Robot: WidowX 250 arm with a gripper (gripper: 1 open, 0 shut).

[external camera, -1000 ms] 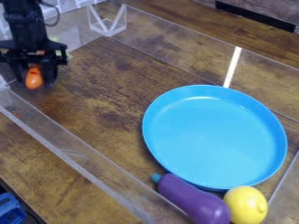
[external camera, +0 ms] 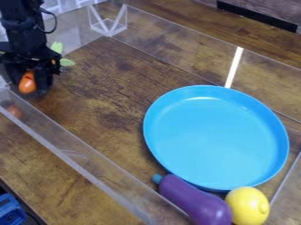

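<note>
My black gripper [external camera: 28, 68] is at the upper left edge of the view, low by the clear wall, shut on an orange object [external camera: 27, 83], likely a carrot by its colour, though its shape is partly hidden by the fingers. Its light green leafy top sticks out just to the right of the gripper.
A large blue plate [external camera: 216, 136] fills the right side. A purple eggplant [external camera: 193, 199] and a yellow object [external camera: 247, 206] lie below it. Clear plastic walls border the wooden surface. The middle is free. A blue item [external camera: 10, 210] sits at the lower left corner.
The gripper and the orange object have shifted slightly left and down at the edge. The plate and the other objects have stayed put.
</note>
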